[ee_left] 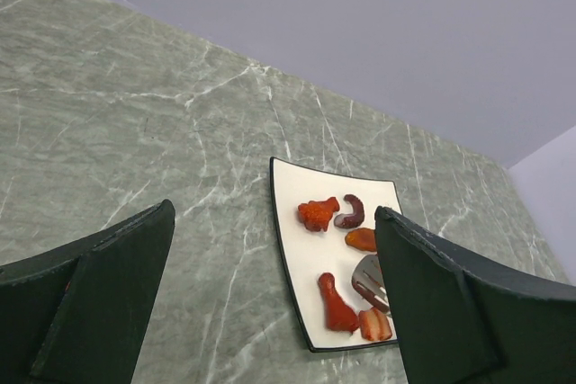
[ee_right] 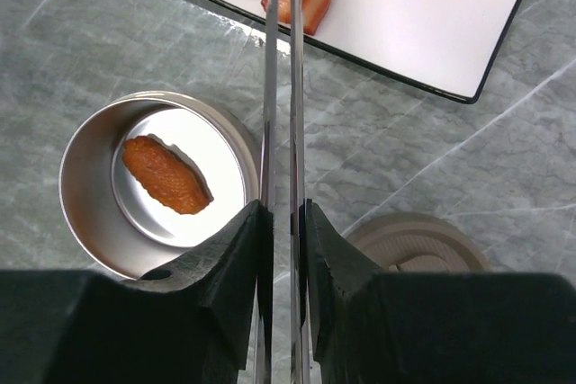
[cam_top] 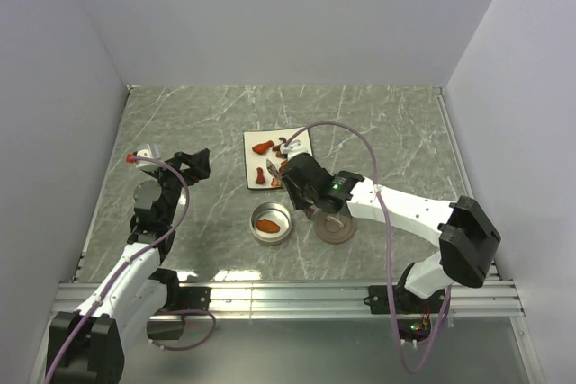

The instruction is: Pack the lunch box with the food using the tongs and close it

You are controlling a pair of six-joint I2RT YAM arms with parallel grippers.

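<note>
A white board (cam_top: pixel 256 141) holds several food pieces, including drumsticks (ee_left: pixel 338 312) and a striped meat piece (ee_right: pixel 317 2). Below it a steel lunch box (ee_right: pixel 90 186) holds one fried piece (ee_right: pixel 166 175). My right gripper (cam_top: pixel 272 168) reaches over the board; in the right wrist view its long metal tongs are closed together, their tips near or past the top edge, so what is between them cannot be told. My left gripper (cam_top: pixel 194 165) hangs left of the board, its fingers wide apart with nothing between them.
A round lid (ee_right: pixel 414 236) lies right of the lunch box, partly under the right arm. The marble table (cam_top: pixel 405 132) is clear at the back and right, and walls enclose it.
</note>
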